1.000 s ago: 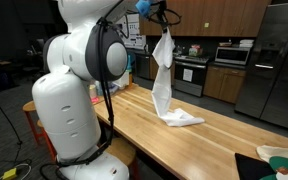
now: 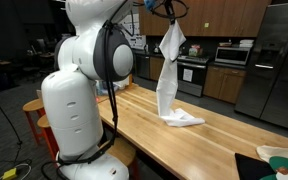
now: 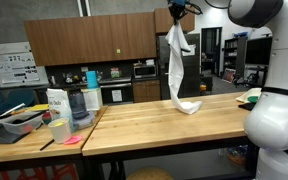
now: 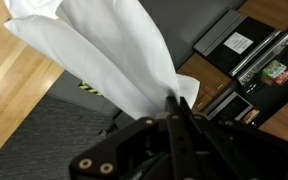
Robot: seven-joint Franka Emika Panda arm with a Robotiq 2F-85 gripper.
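Observation:
A white cloth (image 2: 168,80) hangs from high above the table, its lower end spread on the wooden top. In the wrist view the cloth (image 4: 119,45) runs up to the fingertips of my gripper, which is shut on a gathered bit of it. In exterior view 2 the cloth (image 3: 176,62) drops from the gripper (image 3: 174,20) near the top edge, with its lower part on the table. Exterior view 1 shows the arm reaching high; its fingers are too small to make out there.
Bare wood covers most of the table (image 3: 134,137). A green-rimmed white tray (image 2: 282,156) and a dark flat item (image 2: 252,166) lie at its right end. A bag and containers, among them a whitish cup, crowd a side surface in exterior view 2.
My gripper has shifted slightly to the right in exterior view 1, carrying the cloth's upper end with it. The cloth's lower part still rests on the table.

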